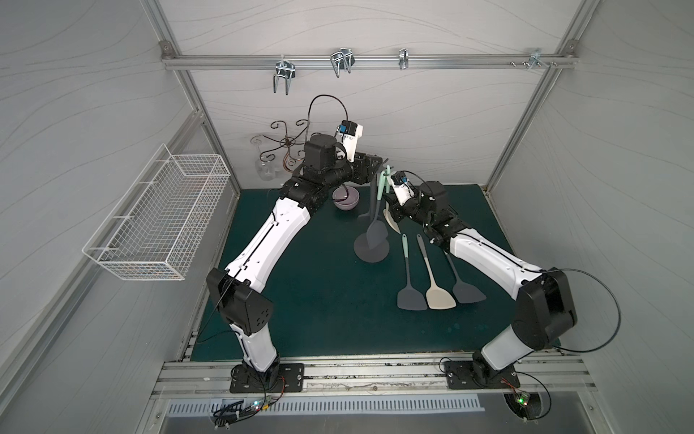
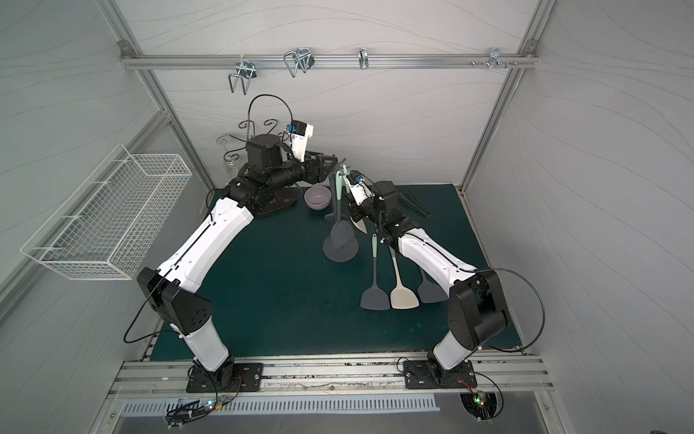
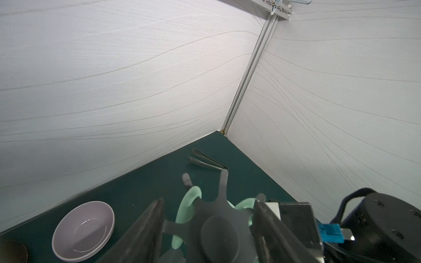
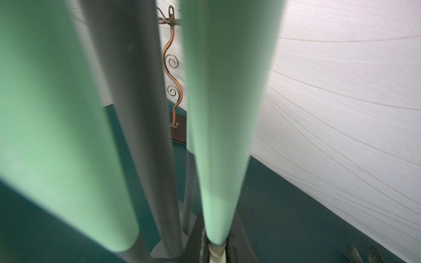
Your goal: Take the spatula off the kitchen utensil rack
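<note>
The dark grey rack's star-shaped top (image 3: 219, 239) sits between the spread fingers of my left gripper. In the top left view its post rises from a round base (image 1: 370, 249). Mint-handled utensils hang from its arms. One, the spatula (image 4: 223, 114), has a mint handle and cream stem. My right gripper is shut on that stem just below the handle. Its cream head (image 1: 391, 220) shows beneath the gripper in the top left view. Whether my left fingers touch the rack cannot be told. The spatula's hanging loop is not clearly visible.
A grey-headed utensil (image 1: 376, 233) hangs close by on the rack. Several turners, including a cream one (image 1: 440, 297), lie in front. Behind are a lilac bowl (image 3: 83, 231), tongs (image 3: 206, 159) and a scrolled metal stand (image 4: 174, 79). The table's front left is clear.
</note>
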